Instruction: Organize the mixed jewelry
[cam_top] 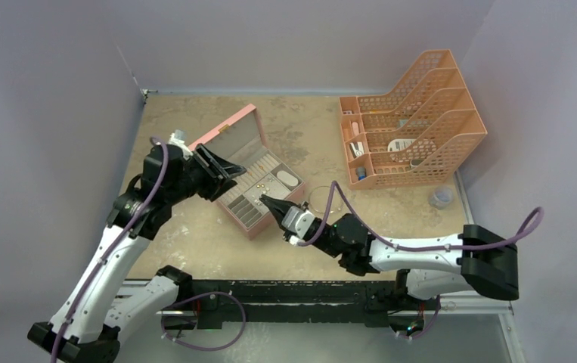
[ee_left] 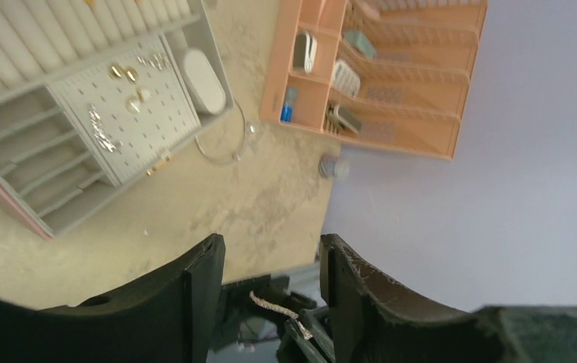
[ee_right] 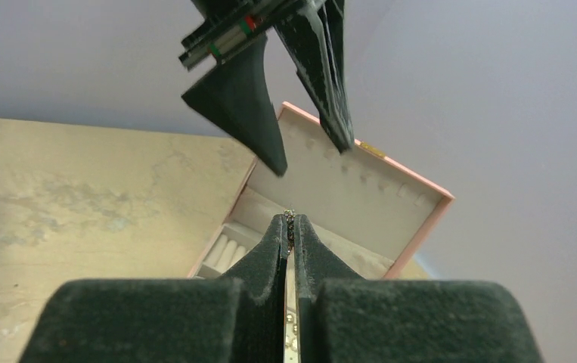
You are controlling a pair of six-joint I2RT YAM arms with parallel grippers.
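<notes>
A pink jewelry box (cam_top: pixel 240 210) lies open, with ring rolls, small compartments and a perforated panel (ee_left: pixel 141 121) bearing gold and silver pieces. My right gripper (cam_top: pixel 264 200) is over its front, shut on a thin chain (ee_right: pixel 289 227) visible at the fingertips in the right wrist view. My left gripper (cam_top: pixel 236 171) is raised over the box, fingers apart with nothing between them; in the right wrist view it hangs above the right one.
An orange organizer (cam_top: pixel 391 179) with small items stands at the back right. A clear cup (cam_top: pixel 441 197) and a wire ring lie right of the box. The back-left table is clear.
</notes>
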